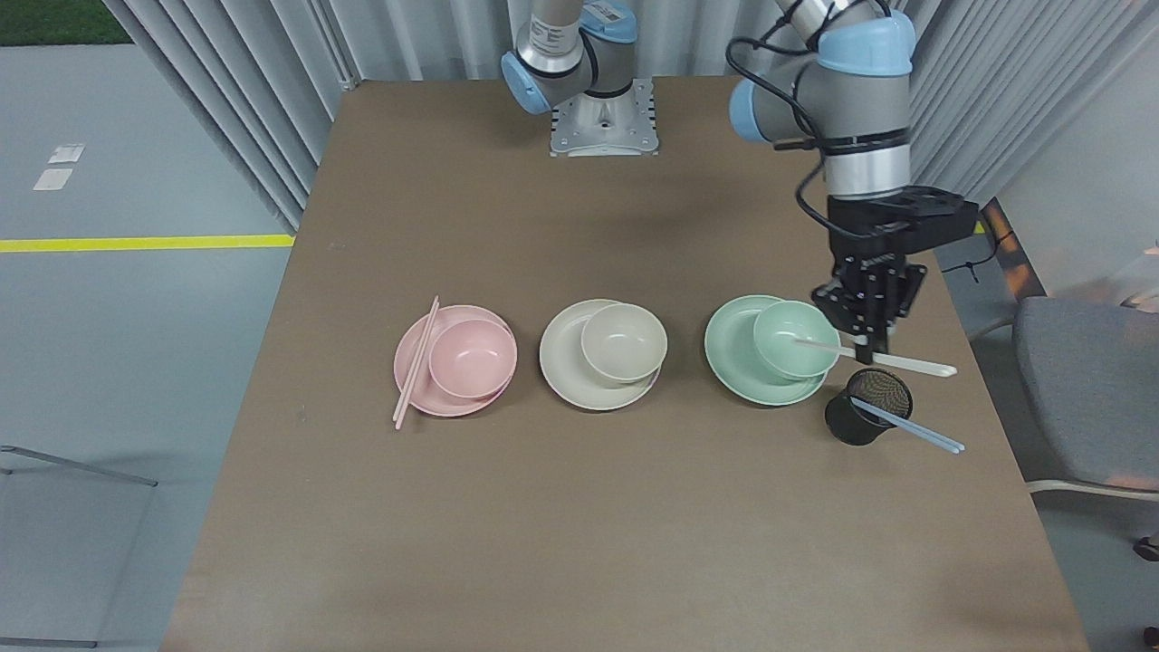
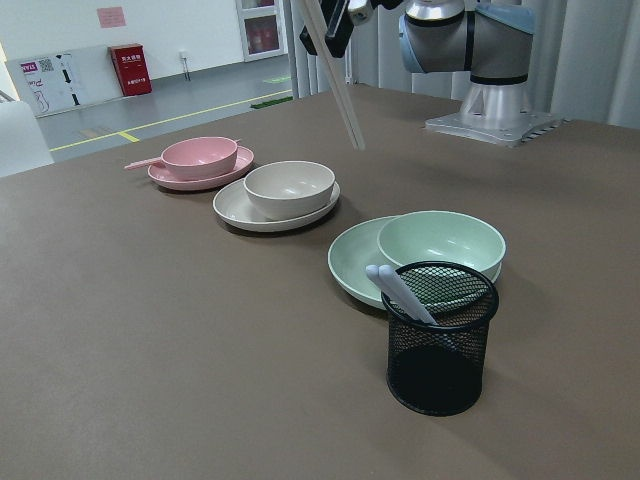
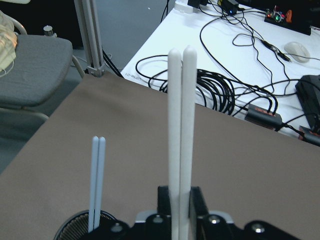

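My gripper (image 1: 866, 339) is shut on a pair of white chopsticks (image 3: 181, 130), held above the mint green bowl (image 1: 793, 326) on its mint plate (image 1: 733, 359). In the wrist view they point up between the fingers. Right of that plate stands a black mesh holder (image 2: 435, 360) with light blue chopsticks (image 1: 913, 427) leaning out. A white bowl (image 1: 624, 339) sits on a white plate (image 1: 565, 369) in the middle. At left, a pink bowl (image 1: 473, 359) rests on a pink plate (image 1: 445, 404), with pink chopsticks (image 1: 416, 362) across the plate's left side.
The brown table (image 1: 608, 522) is clear in front of and behind the row of dishes. A grey chair (image 1: 1092, 391) is beyond the right edge; a white desk (image 3: 250, 50) with cables shows in the wrist view.
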